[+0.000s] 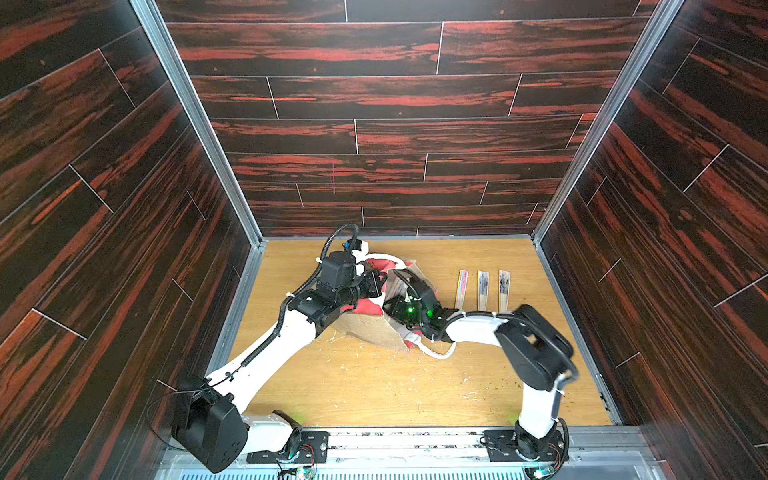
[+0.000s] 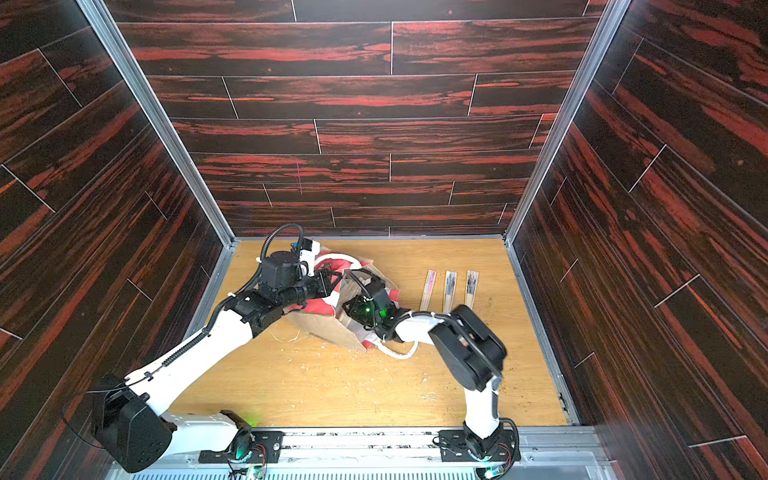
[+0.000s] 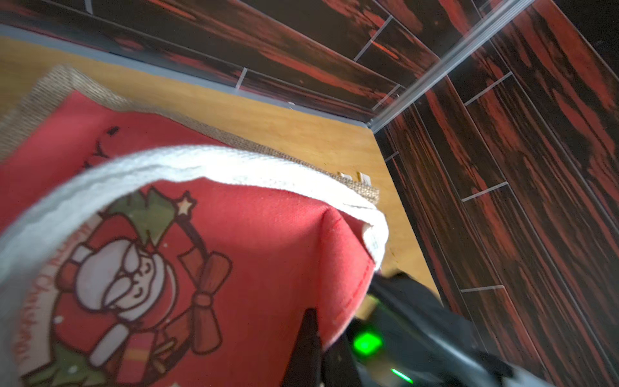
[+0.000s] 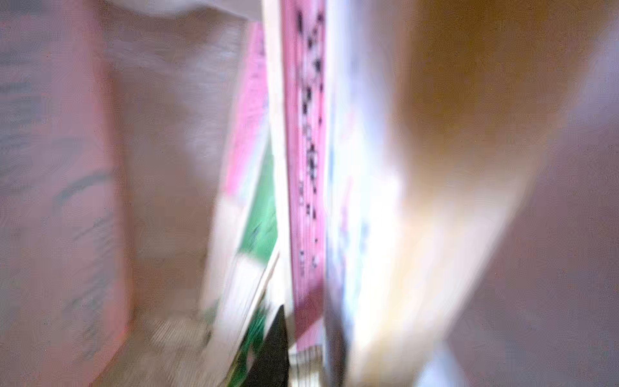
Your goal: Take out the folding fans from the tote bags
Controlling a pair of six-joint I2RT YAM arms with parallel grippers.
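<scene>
The red-and-tan tote bag (image 1: 369, 328) with white handles lies mouth open on the table. In the left wrist view its Santa-printed red cloth (image 3: 258, 258) runs down to my left gripper, which is shut on the bag's edge. My right gripper reaches into the bag's mouth. Between its dark fingers stands a pink-edged folding fan (image 4: 306, 161); whether they grip it is unclear in the blur. Beside it inside the bag leans a pink-and-green fan (image 4: 258, 213). The two top views have the bag's inside covered by the arms.
Three wrapped fans lie apart on the right of the table: a pink one (image 1: 461, 289), a grey one (image 1: 482, 289) and another grey one (image 1: 504, 290). The front of the wooden table (image 1: 384, 392) is clear. A white handle (image 1: 438, 352) loops beneath the right arm.
</scene>
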